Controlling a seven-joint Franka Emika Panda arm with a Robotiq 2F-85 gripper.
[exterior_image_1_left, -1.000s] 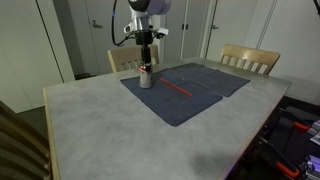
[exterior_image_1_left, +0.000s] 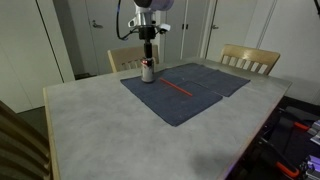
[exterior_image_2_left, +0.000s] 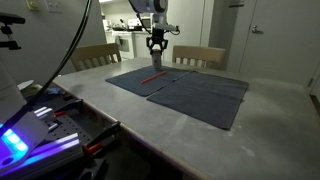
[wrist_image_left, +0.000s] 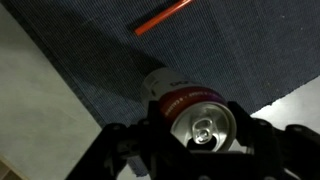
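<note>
A can (exterior_image_1_left: 147, 73) with a silver top and a white and red side is at the far left corner of the dark cloth mat (exterior_image_1_left: 182, 108). My gripper (exterior_image_1_left: 148, 62) holds it from above and is shut on its upper part. From the wrist, the can's lid (wrist_image_left: 203, 126) faces the camera, and the dark fingers lie on either side of it. In the second exterior view the can (exterior_image_2_left: 157, 62) is small, and whether its base touches the mat is hard to tell.
An orange-red stick (exterior_image_1_left: 176, 88) lies on the mat near the can. Wooden chairs (exterior_image_1_left: 250, 57) stand around the table. The near left of the pale tabletop (exterior_image_1_left: 95, 130) is bare.
The gripper and the can appear slightly higher and a little to the right of where they were about a second ago. The stick and mat have stayed put.
</note>
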